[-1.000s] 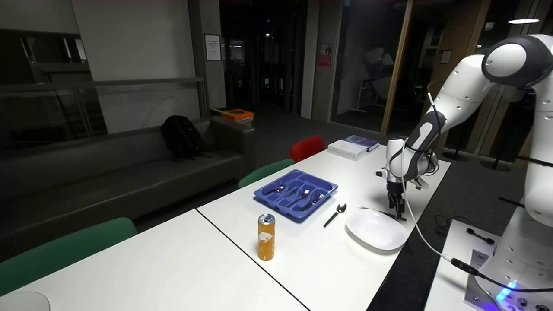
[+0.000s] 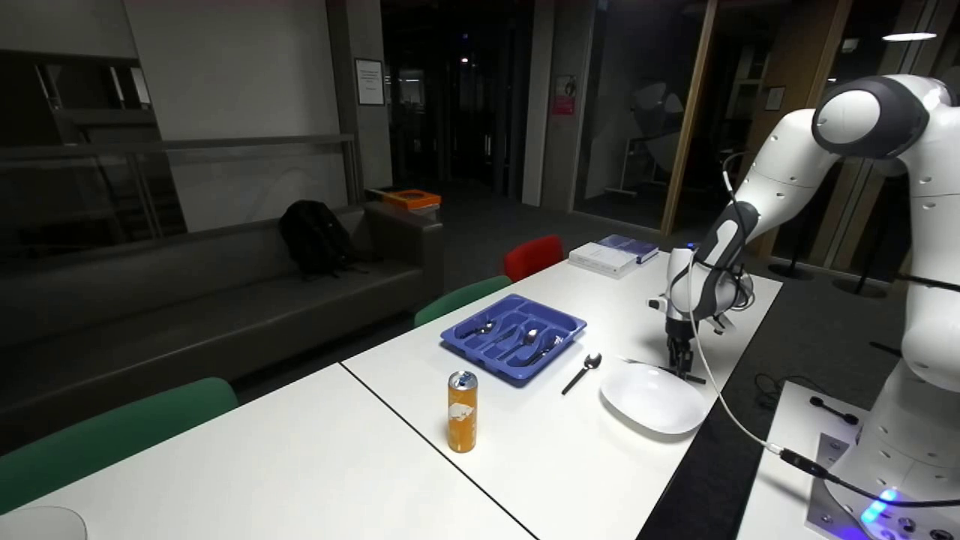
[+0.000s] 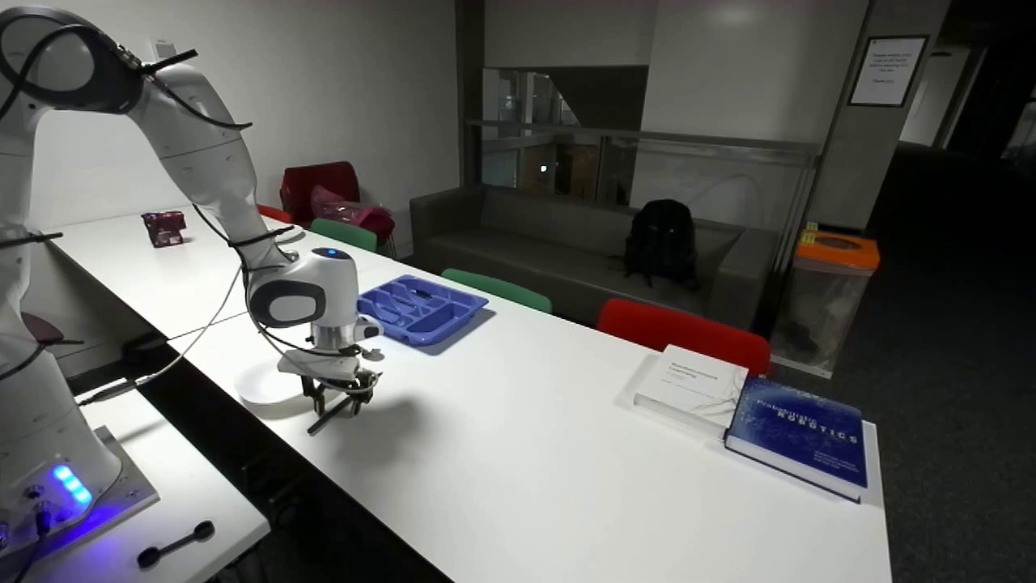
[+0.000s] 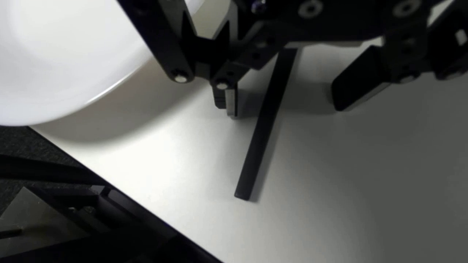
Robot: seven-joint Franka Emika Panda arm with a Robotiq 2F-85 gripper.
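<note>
A dark-handled utensil (image 4: 261, 131) lies flat on the white table; its far end is hidden under the gripper in the wrist view. In exterior view 1 a thin silvery end (image 2: 632, 361) shows beyond the plate, too small to tell its kind. My gripper points down over the handle, its fingers apart. One finger (image 4: 232, 103) stands on the plate side of the handle and the other (image 4: 357, 83) on the opposite side, with gaps showing on both sides. A white plate (image 2: 652, 396) sits right beside the gripper.
The blue cutlery tray (image 2: 571, 322) holds several utensils, with a loose spoon (image 2: 583, 372) between it and the plate. An orange can (image 2: 463, 412) stands nearer the camera. Two books (image 3: 689, 384) lie at the far end. The table edge runs close to the handle.
Seen from exterior view 1, my gripper has shifted slightly left, and the arm has moved with it. The utensil, plate, spoon and tray stay where they were.
</note>
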